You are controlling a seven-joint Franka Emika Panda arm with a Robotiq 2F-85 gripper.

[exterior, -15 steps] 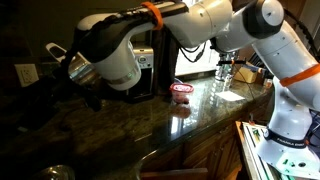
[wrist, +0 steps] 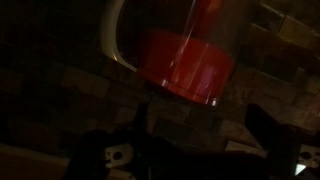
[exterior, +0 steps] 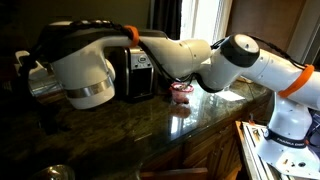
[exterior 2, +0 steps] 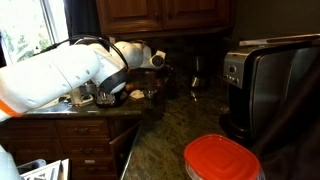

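Note:
In the wrist view a red-bottomed vessel (wrist: 185,65) with a pale curved handle or rim on its left stands beyond my gripper. The two dark fingers are set wide apart at the lower edge, with only dark background between the tips. A gap separates the vessel from them. The picture is dim, so the vessel's exact kind is hard to tell. The arm (exterior: 90,75) reaches to the left over the counter in the first exterior view, where the hand is lost against the dark wall.
A container with a red lid (exterior 2: 222,158) sits on the dark counter (exterior 2: 150,150). Beside it stands a silver and black appliance (exterior 2: 262,90). At the near left in the first exterior view lies a round metal dish (exterior: 58,172). The middle of the counter is clear.
The arm has swung farther left over the counter, and its forward end is now mostly out of clear sight against the dark wall. The red-lidded container and appliance have not moved.

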